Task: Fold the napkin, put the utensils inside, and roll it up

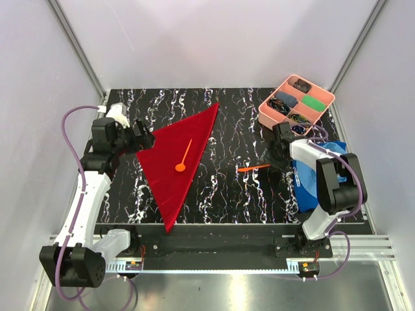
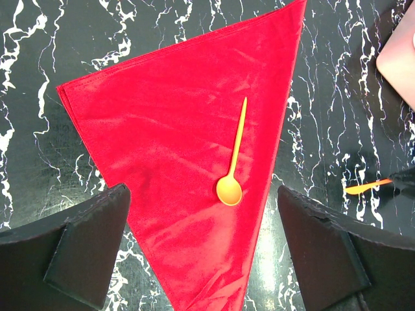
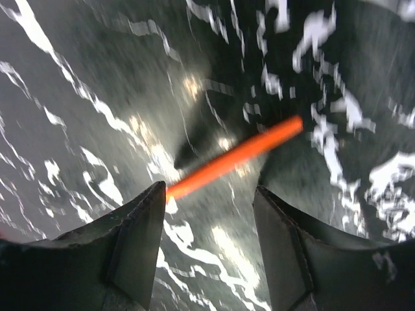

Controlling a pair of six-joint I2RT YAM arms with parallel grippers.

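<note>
A red napkin [image 1: 172,188], folded into a triangle, lies left of centre, with an orange spoon [image 1: 180,167] on it. My left gripper [image 1: 144,135] stands open above the napkin's left part; the spoon [image 2: 228,190] shows between and beyond its fingers in the left wrist view. An orange knife-like utensil [image 1: 249,168] lies on the dark marble at the right. My right gripper [image 1: 275,159] is just over that utensil's right part, open, with the orange handle [image 3: 233,155] showing beyond its fingers.
A pink divided organiser [image 1: 298,103] holding several items stands at the back right. Blue cloths [image 1: 324,181] lie at the right edge, partly under the right arm. The table between napkin and organiser is clear.
</note>
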